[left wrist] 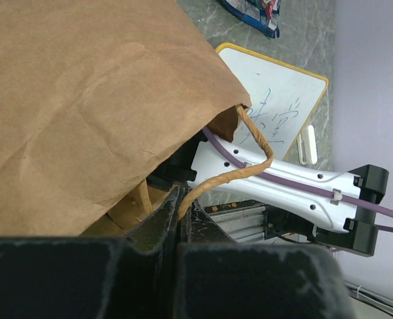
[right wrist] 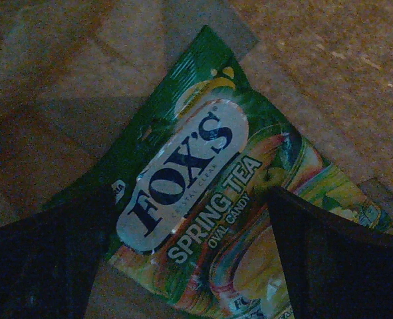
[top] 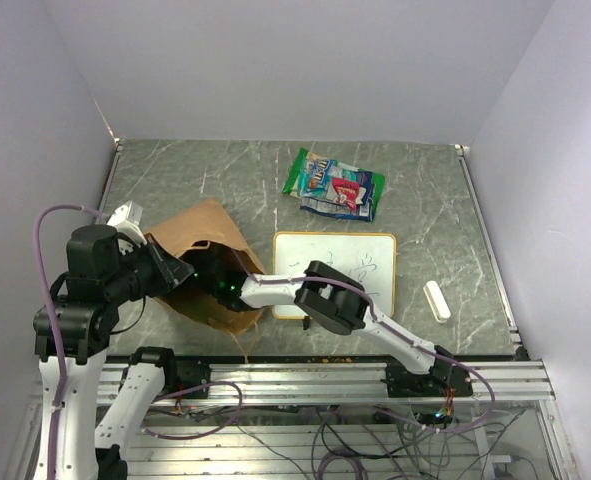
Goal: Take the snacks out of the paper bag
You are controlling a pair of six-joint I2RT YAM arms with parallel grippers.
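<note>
The brown paper bag [top: 205,220] lies at the left with its mouth facing front. My left gripper is shut on its twisted paper handle [left wrist: 244,174]. My right gripper is inside the bag, open, around a green Fox's Spring Tea candy packet [right wrist: 189,166]; whether the fingers touch it I cannot tell. In the top view the right gripper is hidden by the bag. Other snack packets [top: 335,185] lie on the table at the back.
A whiteboard [top: 335,250] lies under the right arm, right of the bag. A white eraser [top: 437,300] sits at the right. Grey walls surround the table; the back left and far right of the tabletop [top: 435,200] are clear.
</note>
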